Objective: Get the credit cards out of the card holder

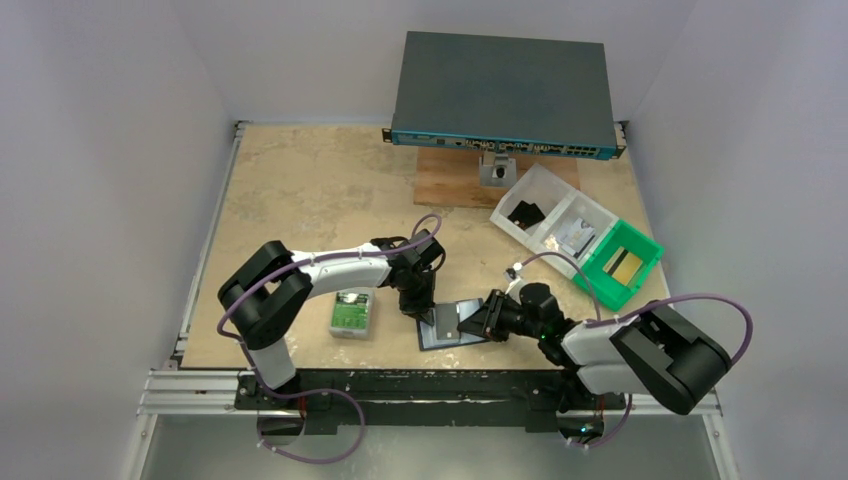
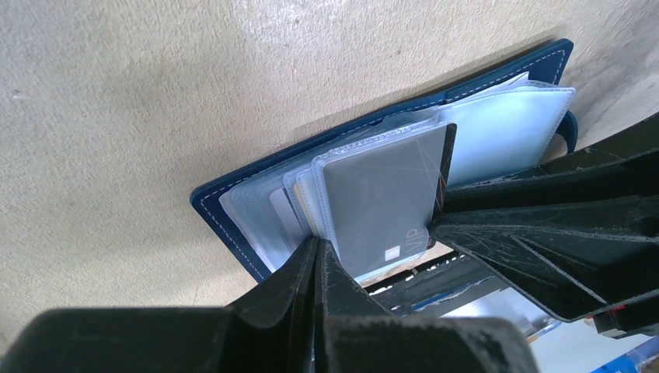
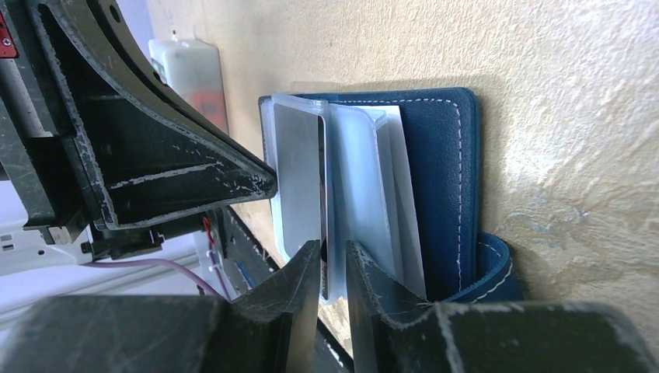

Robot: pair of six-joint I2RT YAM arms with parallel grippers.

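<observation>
An open navy card holder lies on the table, its clear sleeves fanned, a grey card in the upper sleeve. My left gripper is shut at the sleeves' edge on the holder's left side, nothing seen between its fingers. My right gripper is at the opposite edge of that card's sleeve, fingertips a little apart at the card's dark edge; whether anything is held between them is unclear.
A clear box with green contents sits left of the holder. A partitioned tray and green bin are at right. A rack device stands at the back. The table's front edge is close below the holder.
</observation>
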